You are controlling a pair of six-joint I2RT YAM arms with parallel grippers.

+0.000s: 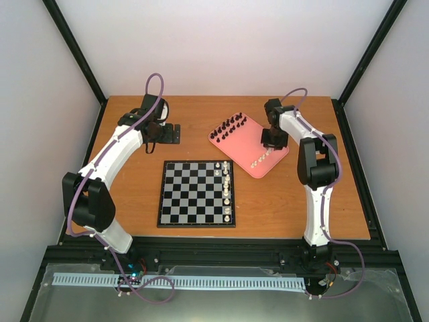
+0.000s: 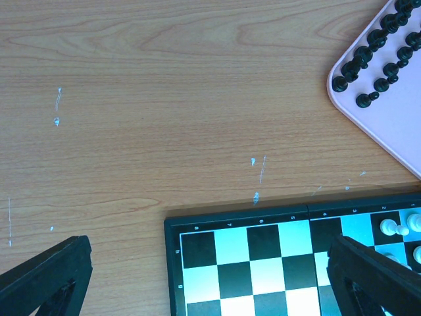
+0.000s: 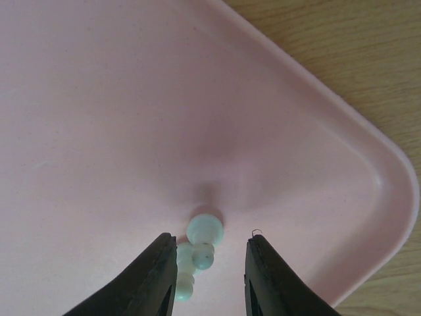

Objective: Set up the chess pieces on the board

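Observation:
The chessboard point(image 1: 191, 191) lies at the table's middle front, white pieces point(image 1: 226, 193) standing along its right side. Behind it on the right is the pink tray point(image 1: 241, 151) with black pieces point(image 1: 228, 126) and a row of white pawns point(image 1: 258, 161). My right gripper point(image 1: 271, 144) is low over the tray; in the right wrist view its fingers point(image 3: 145, 283) are parted, a white pawn point(image 3: 204, 230) just beyond and between the tips, another beside it. My left gripper point(image 1: 171, 134) stands open over bare table behind the board, nothing between its fingers.
Bare wooden table point(image 1: 188, 114) lies behind the board and tray and in front of the tray at the right. The tray's raised rim point(image 3: 395, 197) is close to the right gripper.

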